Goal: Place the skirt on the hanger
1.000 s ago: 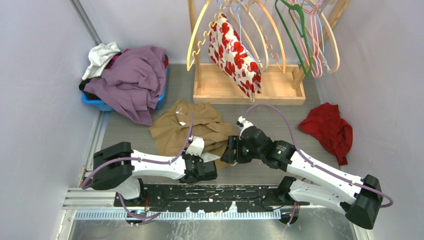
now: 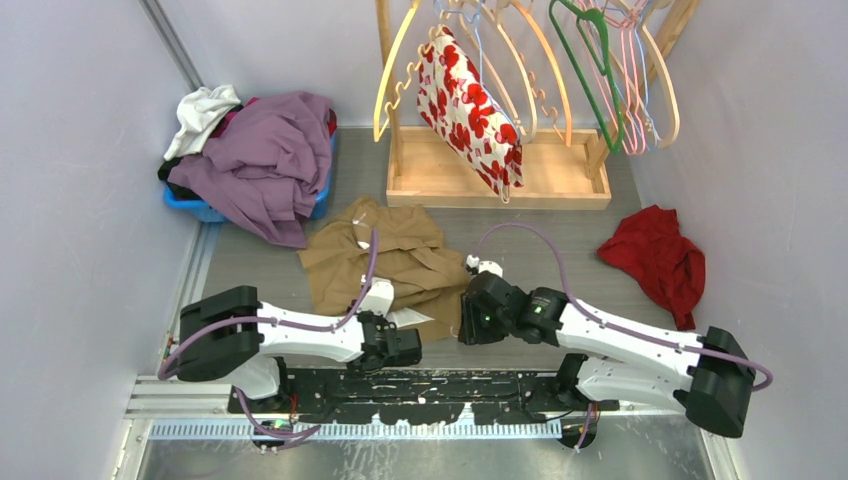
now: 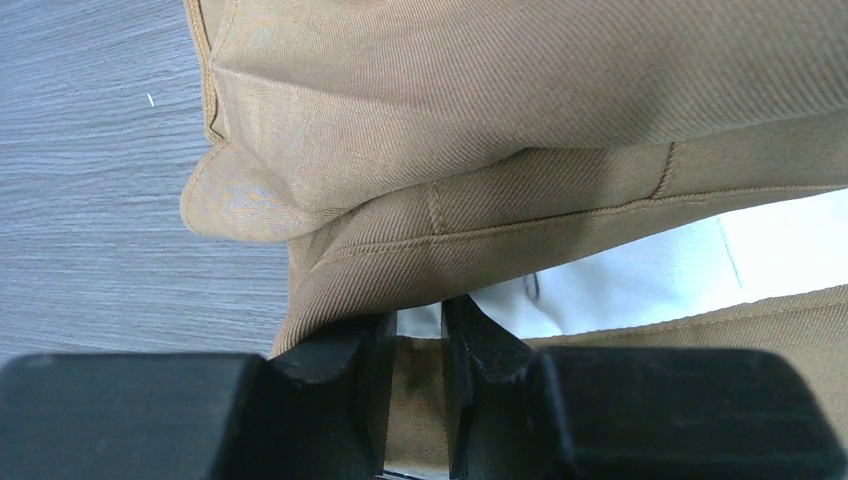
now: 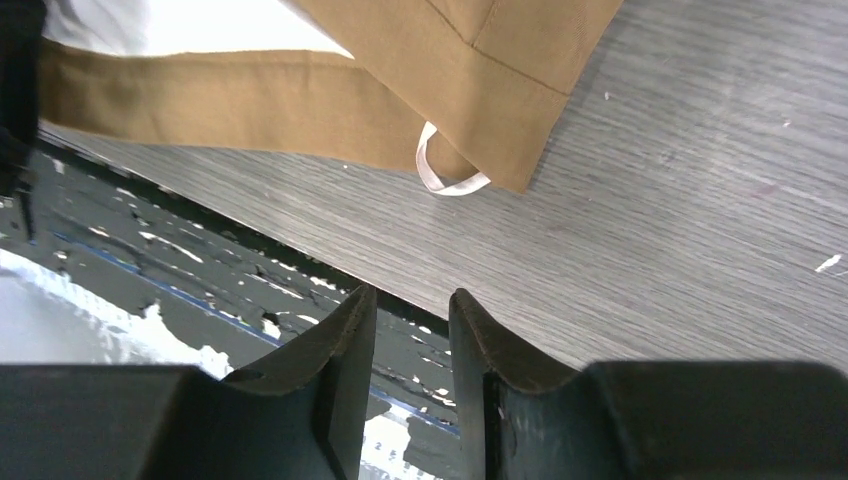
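The tan skirt (image 2: pixel 395 245) lies rumpled on the floor, its white lining (image 3: pixel 640 275) showing between the folds. At its near edge, my left gripper stands partly open with fingertips close against the waistband fabric; skirt cloth and lining show through the gap. My right gripper is partly open too, with nothing between its fingers. It is just off the skirt's near right corner, where a pale loop (image 4: pixel 440 175) sticks out. Wooden hangers (image 2: pixel 545 60), a green hanger (image 2: pixel 590 75) and pink ones hang at the back.
A red-flowered cloth (image 2: pixel 465 105) hangs on the wooden rack (image 2: pixel 400 185). The blue basket (image 2: pixel 205 212) at the back left is piled with clothes. A red cloth (image 2: pixel 655 255) lies at the right. Bare floor (image 2: pixel 570 250) lies between it and the skirt.
My right gripper has swung nearer to me, uncovering more of the skirt's right side. My left gripper has shifted slightly left. The skirt looks nearly unchanged.
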